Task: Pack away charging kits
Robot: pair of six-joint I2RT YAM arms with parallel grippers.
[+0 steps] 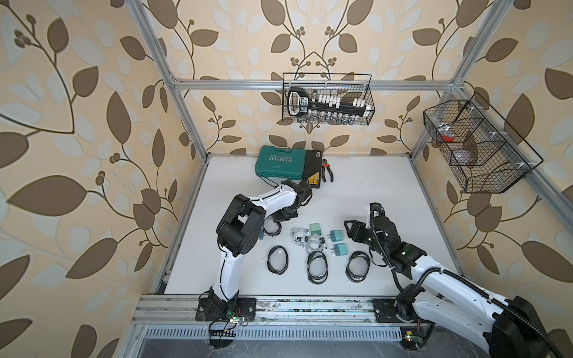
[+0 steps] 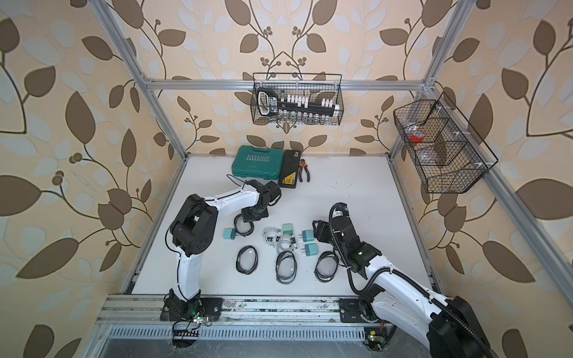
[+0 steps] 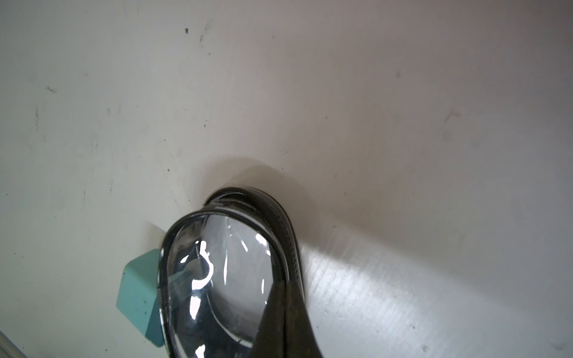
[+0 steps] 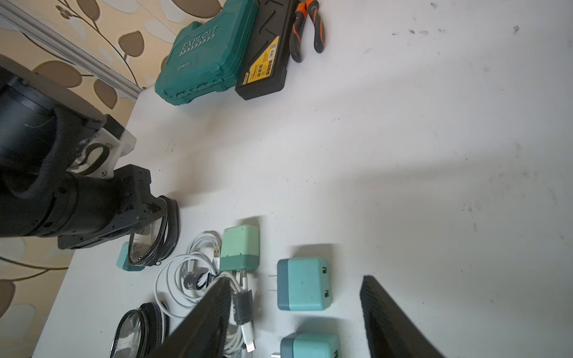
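My left gripper is shut, its tips at the rim of a clear case with black zip (image 3: 218,286); whether the rim is between them is unclear. A teal charger (image 3: 140,292) sits beside that case. My right gripper is open and empty, over two more teal chargers (image 4: 303,283) (image 4: 310,346). A green charger (image 4: 238,241) and coiled white cables (image 4: 179,280) lie left of them. Other zip cases (image 1: 277,260) (image 1: 317,268) (image 1: 358,267) line the table's front.
At the back lie a green toolbox (image 1: 280,164), a black box (image 1: 312,161) and pliers (image 1: 330,173). Wire baskets (image 1: 328,119) (image 1: 483,179) hang above. The table's right half behind my right gripper is clear.
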